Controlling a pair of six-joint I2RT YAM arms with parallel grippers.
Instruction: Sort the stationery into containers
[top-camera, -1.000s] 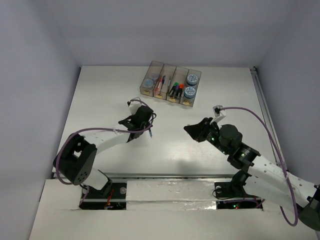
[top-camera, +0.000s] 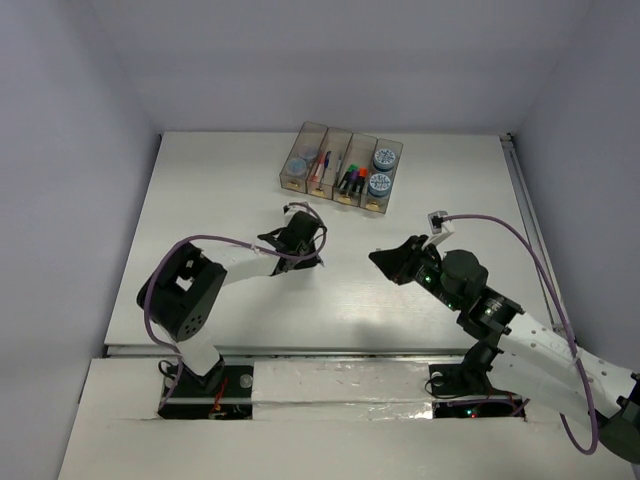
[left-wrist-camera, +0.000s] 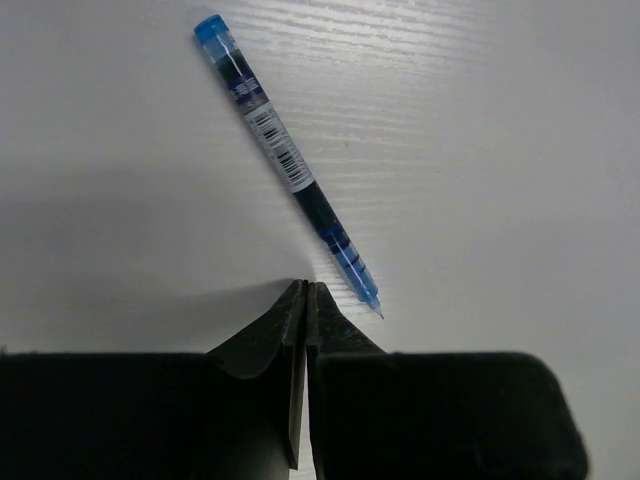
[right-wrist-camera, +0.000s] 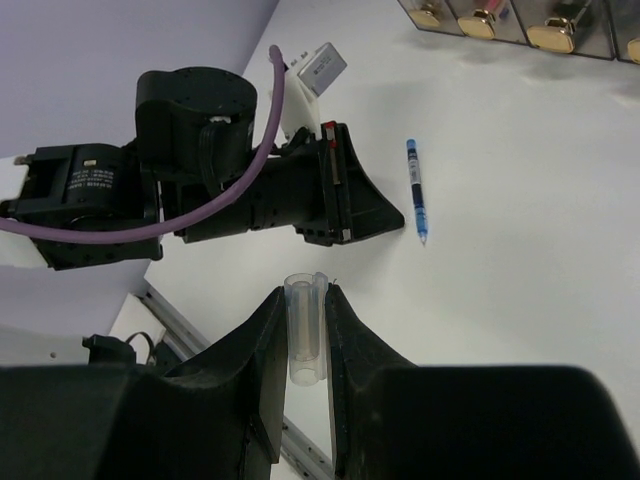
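Note:
A blue pen (left-wrist-camera: 285, 160) with a barcode label lies on the table. My left gripper is shut at the table with nothing between its fingers, the pen just outside near its tip end. In the right wrist view the left gripper sits left of the pen (right-wrist-camera: 416, 190). My right gripper (top-camera: 374, 257) is raised over the right half of the table, shut on a clear tube (right-wrist-camera: 305, 335). At the back stands a clear organizer (top-camera: 293, 184) with several compartments.
Inside the organizer are pens (top-camera: 323, 163), dark markers (top-camera: 348, 180) with coloured ends, and round blue-and-white containers (top-camera: 380, 184). Bare table (top-camera: 350, 310) surrounds the arms.
The left gripper has come down to the table and moved toward the right. The pen has shifted and turned, its tip swinging rightward. The right arm has barely moved and keeps the clear tube.

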